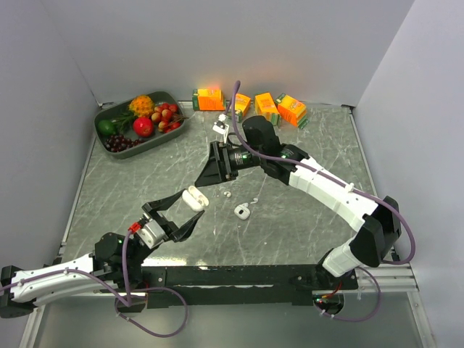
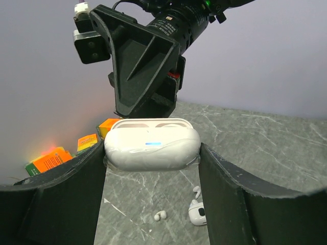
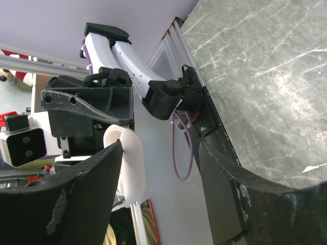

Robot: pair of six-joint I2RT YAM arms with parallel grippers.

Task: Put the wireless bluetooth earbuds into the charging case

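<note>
A white charging case point(image 1: 195, 199), its lid apparently raised, is held up off the table with my left gripper shut on it. A small blue light shows on the case point(image 2: 153, 133) in the left wrist view. Just above it in the top view, the right gripper point(image 1: 199, 184) points toward the case. In the right wrist view, that gripper has a wide gap between its fingers, and the case point(image 3: 134, 163) appears beyond the left fingertip, partly covered by it. Contact between them cannot be told. A pair of small white earbuds point(image 1: 227, 193) lies on the table.
A second white case point(image 1: 242, 211) lies on the marble table with a small white piece point(image 1: 254, 201) beside it. A fruit tray point(image 1: 119, 154) and several orange boxes point(image 1: 209, 99) stand at the back. The table's right side is clear.
</note>
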